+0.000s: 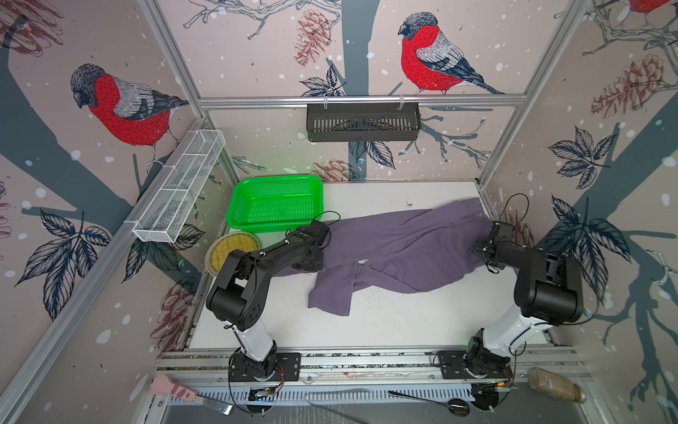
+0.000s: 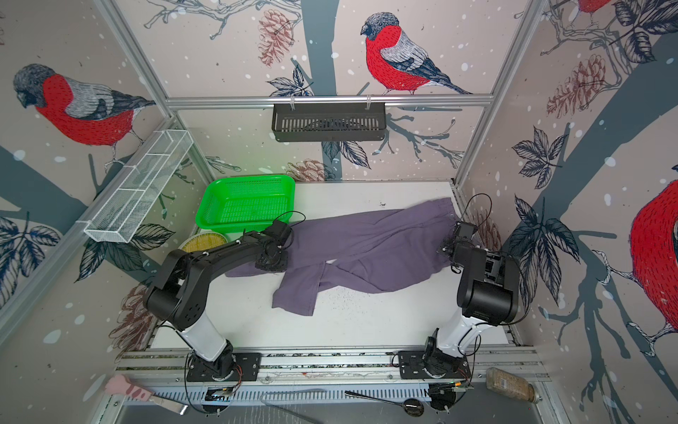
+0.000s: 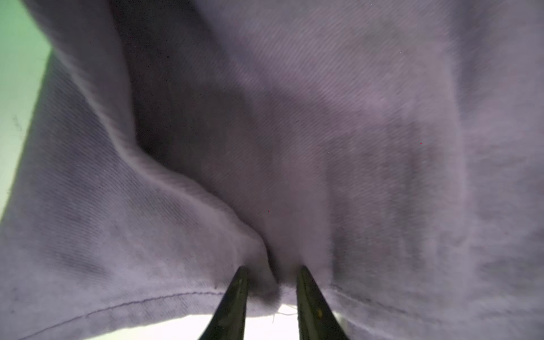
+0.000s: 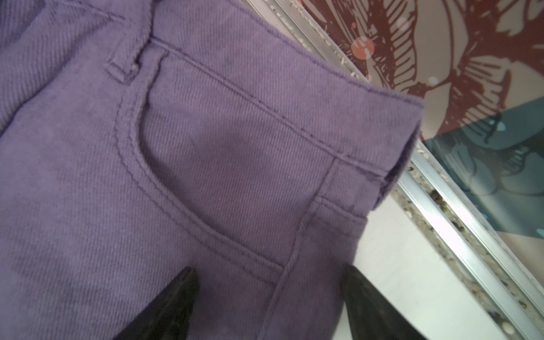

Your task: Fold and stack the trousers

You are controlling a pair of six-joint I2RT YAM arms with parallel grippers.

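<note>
Purple trousers (image 1: 416, 247) lie spread lengthwise across the table, the waist at the right and the legs towards the left. One leg end (image 1: 333, 296) is bent down towards the front. Over the leg at the left stands my left gripper, open. In the left wrist view a raised fold (image 3: 226, 221) ends between its fingertips, near a stitched edge; contact cannot be told. At the waist end, my right gripper is open too, its fingers on either side of the side seam below the pocket (image 4: 226, 153). Both arms cover parts of the cloth from above.
A green basket (image 1: 240, 220) stands behind the left arm, beside a round yellow-bottomed basket (image 1: 233, 243). The side rail (image 4: 447, 209) runs close past the waistband. Bare white table (image 1: 416, 321) shows along the front.
</note>
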